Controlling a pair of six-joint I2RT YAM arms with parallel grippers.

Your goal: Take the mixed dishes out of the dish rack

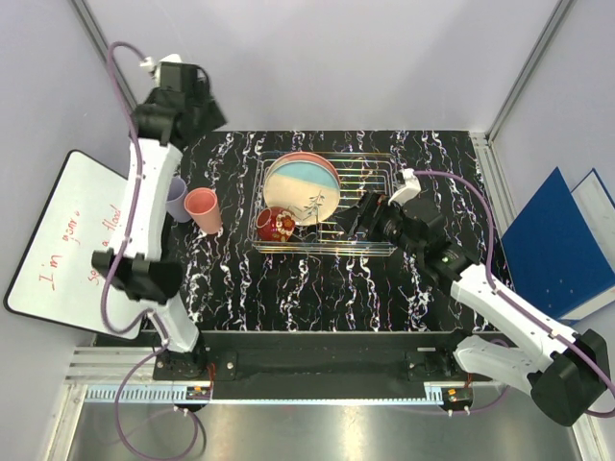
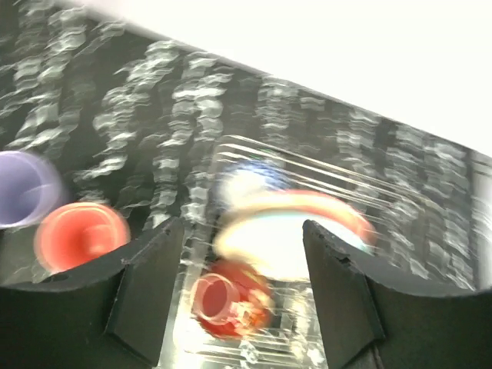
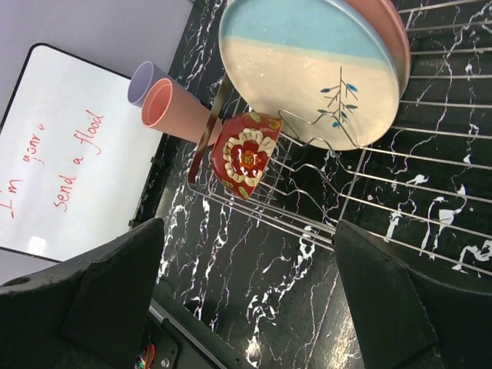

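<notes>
The wire dish rack (image 1: 375, 248) holds plates, with a cream and blue plate (image 1: 306, 192) leaning in front of a pink one (image 3: 386, 21). A red flowered mug (image 3: 244, 157) sits in its front left corner. Outside the rack, on the left, stand a purple cup (image 1: 177, 200) and a coral cup (image 1: 203, 208). Blurred by motion, my left gripper (image 1: 207, 101) is raised above the back left; its fingers (image 2: 142, 296) are apart with nothing between them. My right gripper (image 1: 360, 216) hangs over the rack's front right part, open and empty.
A whiteboard (image 1: 72, 250) with red writing lies on the left. At the right side stands a blue folder (image 1: 548, 250). The black marbled counter (image 1: 288, 298) is bare in front of the rack.
</notes>
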